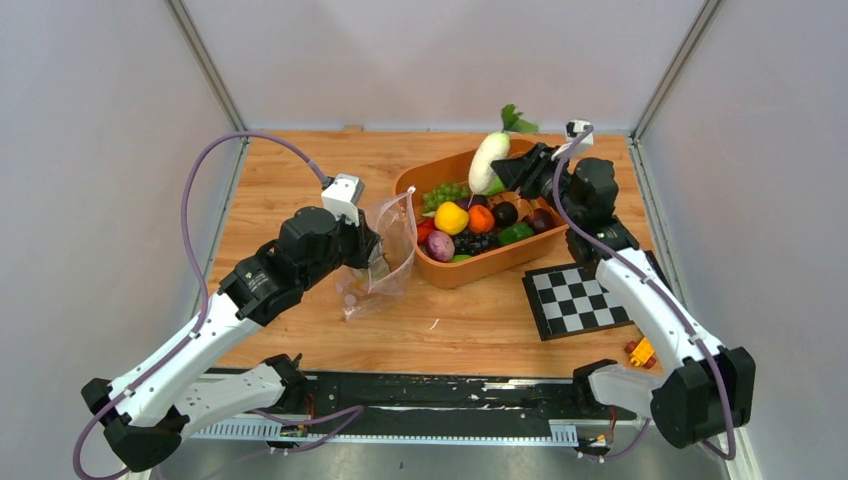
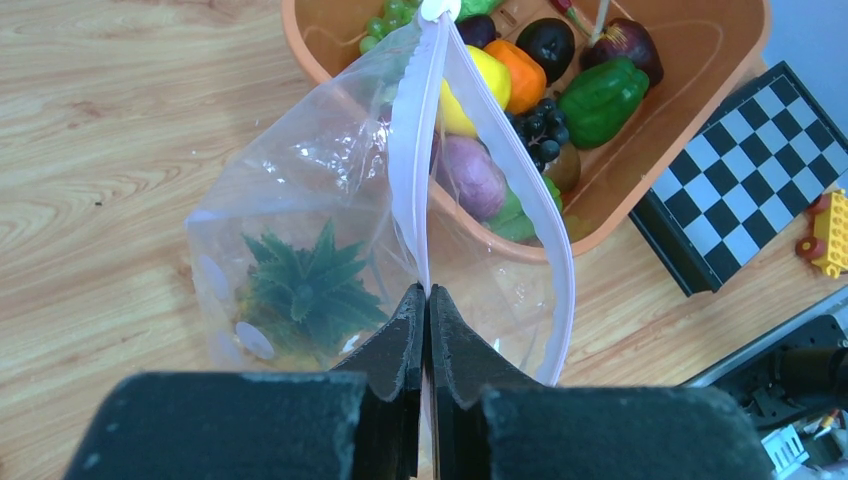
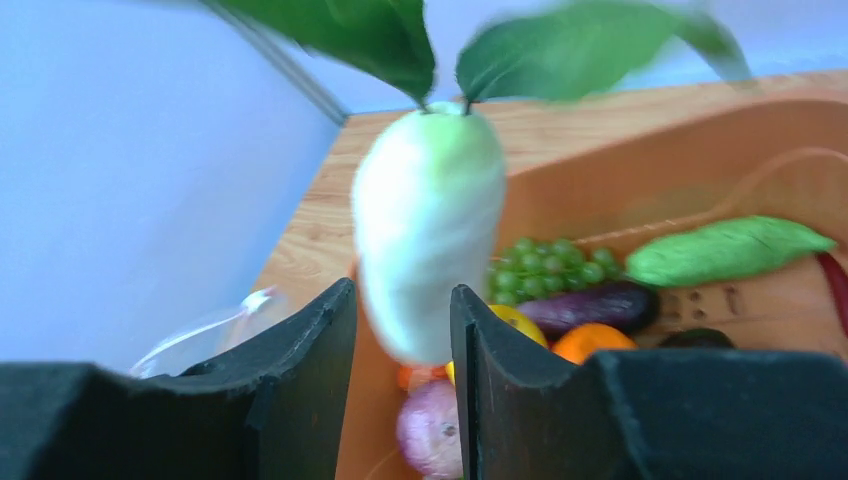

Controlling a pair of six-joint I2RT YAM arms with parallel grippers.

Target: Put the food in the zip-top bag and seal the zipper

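My left gripper is shut on the upper edge of the clear zip bag (image 1: 365,295); in the left wrist view a green leafy item (image 2: 305,285) lies inside it, and the zipper strips hang either side. My right gripper (image 1: 505,168) holds a long white vegetable (image 3: 430,230) with green leaves, upright above the orange bin (image 1: 480,268); its fingers sit at the vegetable's lower part. The bin holds grapes, a yellow pepper (image 1: 451,218), an orange (image 1: 481,219), a purple onion (image 1: 440,246), eggplants and other produce.
A checkerboard (image 1: 575,300) lies right of the bin, with a yellow toy (image 1: 640,352) near the front right edge. Bare table shows left of the bag and in front of the bin.
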